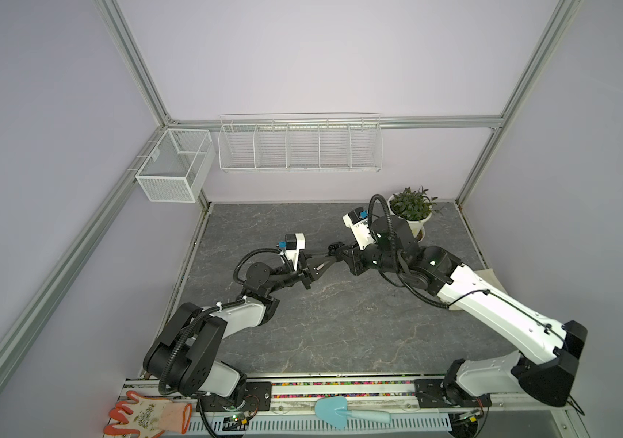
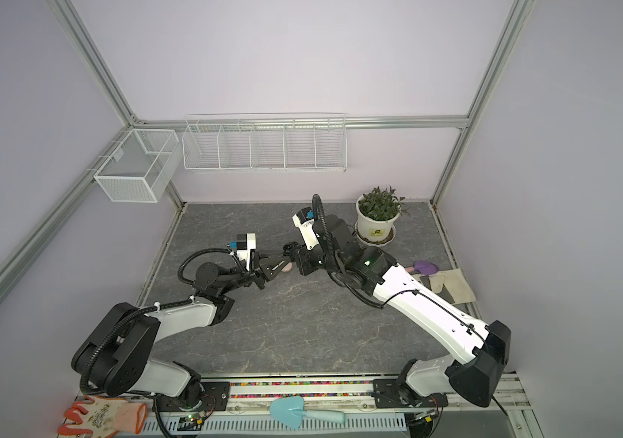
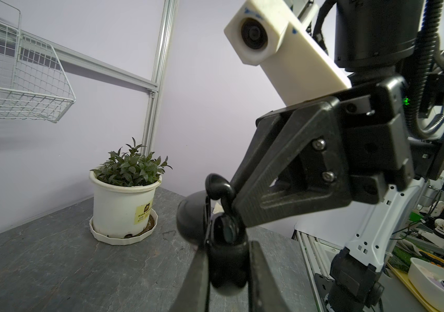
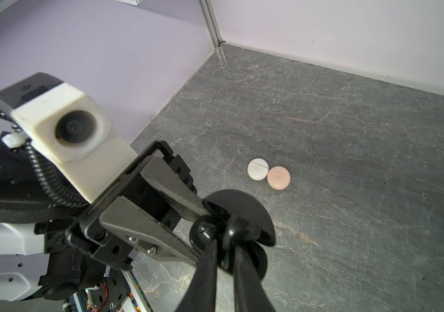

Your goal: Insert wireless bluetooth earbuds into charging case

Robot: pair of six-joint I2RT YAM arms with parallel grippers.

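A black earbud case with its lid open is between my grippers at the centre. My left gripper is shut on the case, seen as a dark body in the left wrist view. A black earbud sits upright at the case, at the tip of my right gripper. The right gripper is shut, its fingertips at the earbud; whether they grip it is hidden. How deep the earbud sits in the case is unclear.
Two small discs, white and pink, lie on the grey table. A potted plant stands at the back right. Wire baskets hang on the walls.
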